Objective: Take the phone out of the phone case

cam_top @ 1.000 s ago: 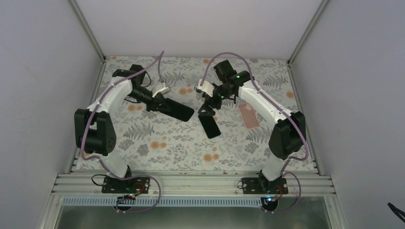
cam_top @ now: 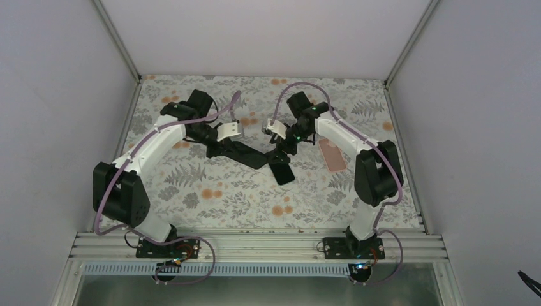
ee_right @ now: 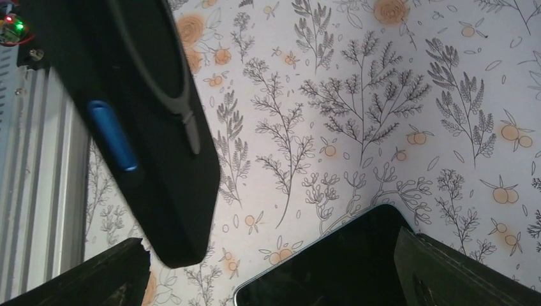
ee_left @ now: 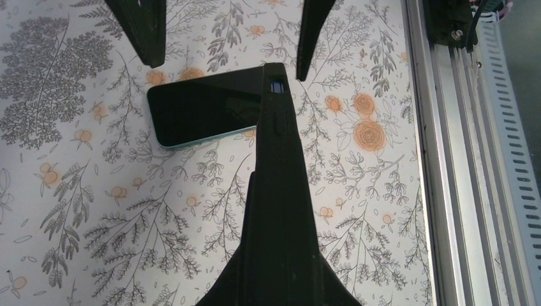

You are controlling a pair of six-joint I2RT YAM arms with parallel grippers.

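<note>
My left gripper point(cam_top: 220, 148) is shut on the black phone case point(cam_top: 247, 155), which sticks out to the right above the table. Seen edge-on in the left wrist view, the case point(ee_left: 281, 172) has a small slot with blue showing at its far end. The dark phone point(cam_top: 282, 173) lies screen up on the table, out of the case; its pale rim shows on the phone point(ee_right: 332, 264) in the right wrist view. Over the phone's upper end, close to the case's right end, my right gripper point(cam_top: 275, 157) stands open with nothing gripped. Whether it touches the case I cannot tell.
A pink flat rectangle point(cam_top: 332, 155) lies on the right side of the patterned table, in front of the right forearm. The front of the table point(cam_top: 236, 204) is clear. Metal rails point(cam_top: 274, 237) run along the front edge.
The left gripper has moved right with the black case, whose end now reaches close to the right gripper. My right gripper has shifted slightly down over the phone. The phone stays put.
</note>
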